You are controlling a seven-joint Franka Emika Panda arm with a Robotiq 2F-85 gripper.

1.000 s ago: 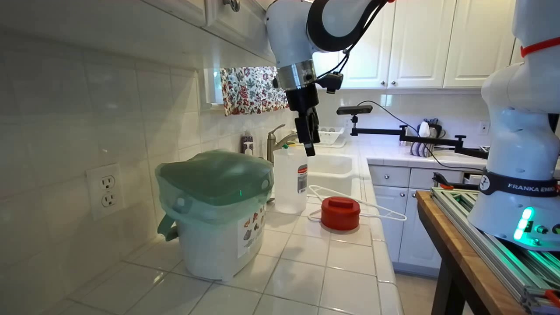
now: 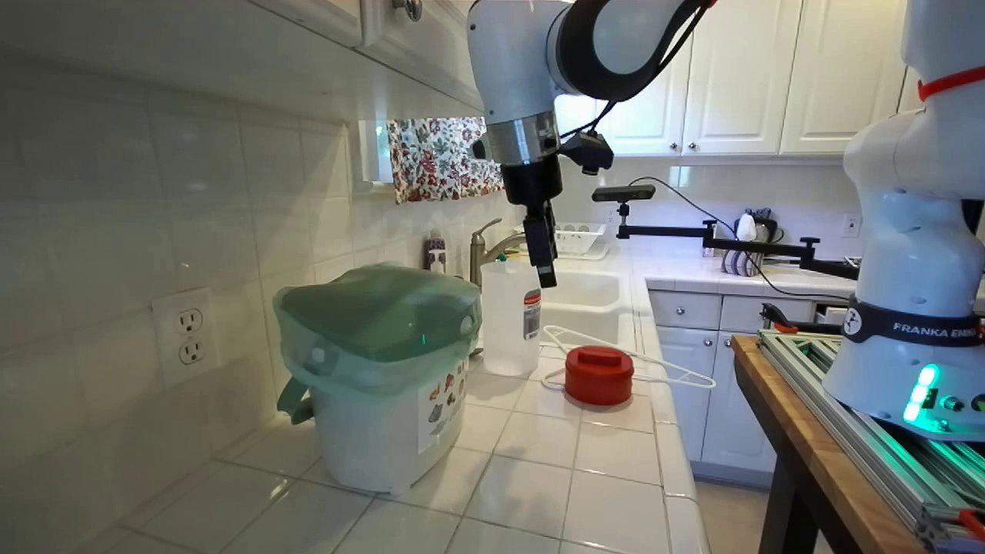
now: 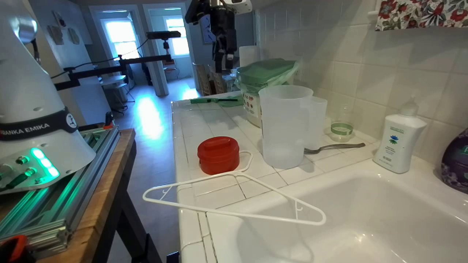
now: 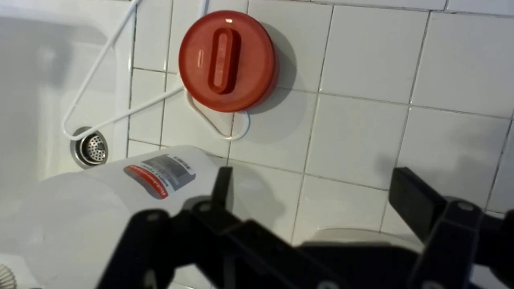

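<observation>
My gripper hangs open above the counter, its two black fingers wide apart with only bare tile seen between them. On the counter sits a red round container [image 2: 598, 375] with a ridged handle on its lid [image 4: 224, 60]. Its base rests against a white hanger [image 3: 237, 214], whose wide end reaches over the sink edge. A translucent white pitcher [image 3: 285, 127] stands close to the container, and its labelled side shows left of my fingers in the wrist view. The gripper is higher than all of these and touches none of them.
A white bin with a green bag [image 2: 383, 314] stands by the wall. The sink [image 3: 373, 210] lies behind the hanger. A fork [image 3: 335, 148], a glass [image 3: 342, 127] and a soap bottle [image 3: 398, 138] are near the wall. The front tiles [image 2: 554, 498] are clear.
The gripper has tipped slightly toward vertical and its tip sits a little lower in exterior view 1. The container, hanger, pitcher and bin have stayed where they were.
</observation>
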